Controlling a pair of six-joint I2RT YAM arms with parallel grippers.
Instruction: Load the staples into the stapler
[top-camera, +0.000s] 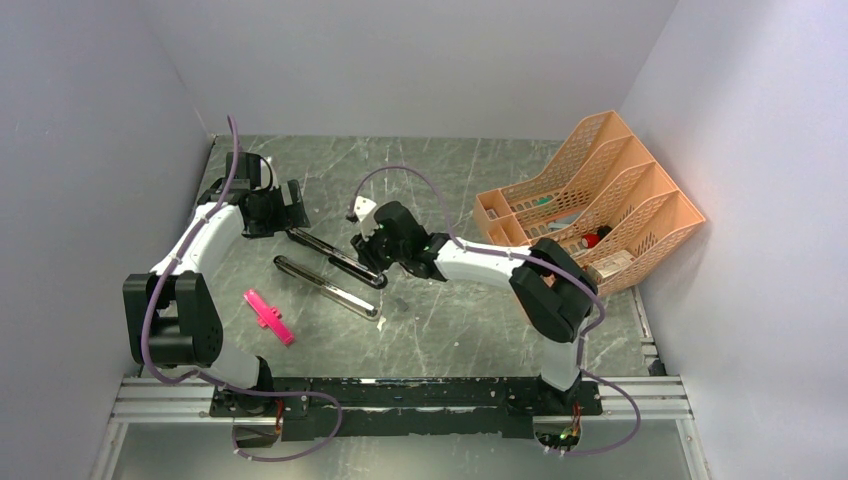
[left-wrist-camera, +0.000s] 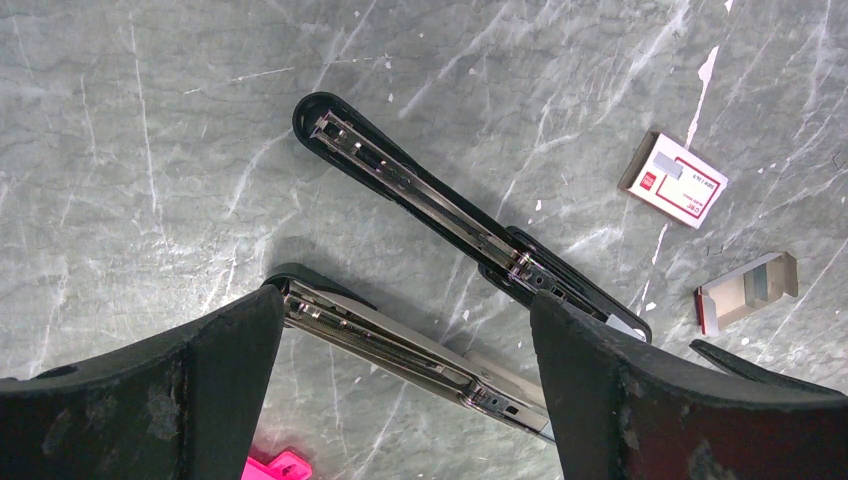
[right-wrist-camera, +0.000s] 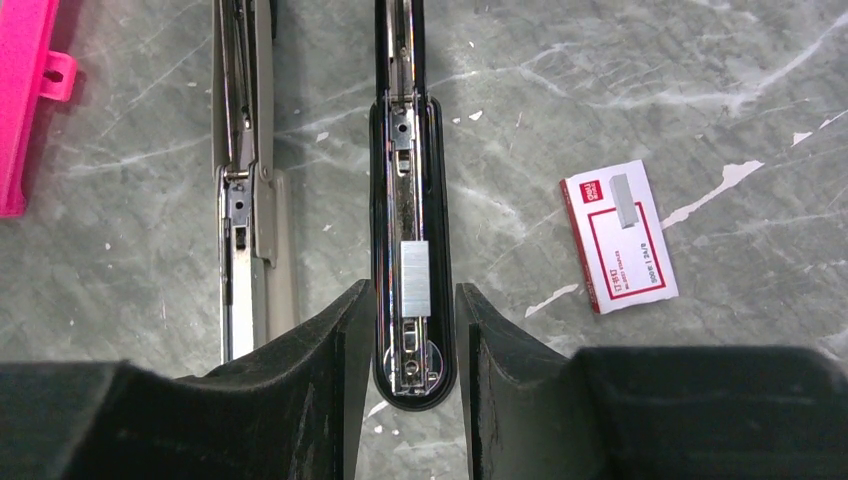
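Note:
The black stapler (right-wrist-camera: 437, 150) lies folded open on the table. A silver strip of staples (right-wrist-camera: 415, 278) sits along its metal channel in the right wrist view. Around that end, the fingertips of my right gripper stand apart, one on either side of the strip; I cannot tell whether they touch it. My left gripper hangs open above the staplers, nothing held. Beside the black one, a second, grey stapler (left-wrist-camera: 410, 345) also lies opened out. A white and red staple box (right-wrist-camera: 622, 240) carries a short staple strip (right-wrist-camera: 624, 200) on top.
A pink stapler (top-camera: 268, 317) lies at the front left. An open, empty-looking small box (left-wrist-camera: 745, 292) is near the white one. The orange rack (top-camera: 655, 190) stands at the right with items inside. Bare table lies front centre.

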